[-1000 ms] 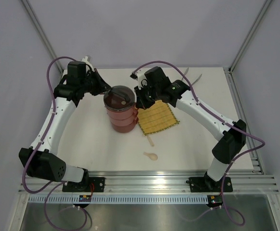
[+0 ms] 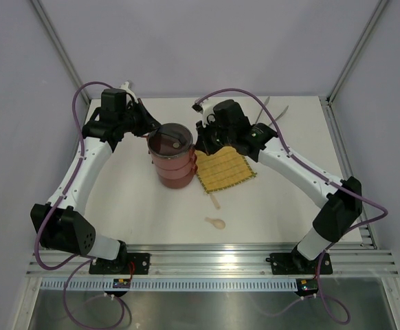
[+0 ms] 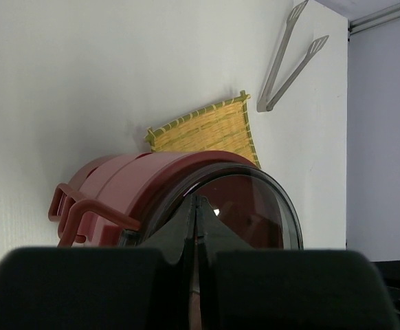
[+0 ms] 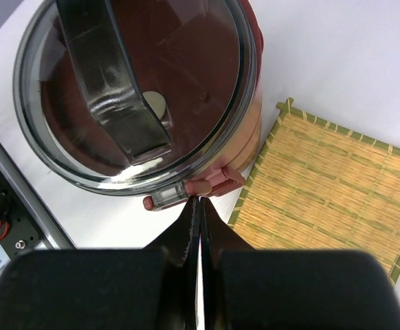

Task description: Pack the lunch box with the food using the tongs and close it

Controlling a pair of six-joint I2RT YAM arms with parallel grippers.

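Note:
The lunch box (image 2: 174,168), red stacked tiers under a clear lid with dark handle (image 4: 97,75), stands left of centre in the top view. My left gripper (image 2: 153,129) is shut at its upper left rim, beside red side clasps (image 3: 90,210). My right gripper (image 2: 201,148) is shut at its right side; in the right wrist view its tips touch or nearly touch a clasp (image 4: 165,198). Nothing clearly shows between either gripper's fingers.
A yellow bamboo mat (image 2: 224,172) lies right of the box. Tongs (image 3: 278,69) lie at the back right, a wooden spoon (image 2: 216,223) at the front. The front table is mostly clear.
The right arm has shifted slightly right and down in the top view; the left arm moved very slightly. The lunch box looks unmoved.

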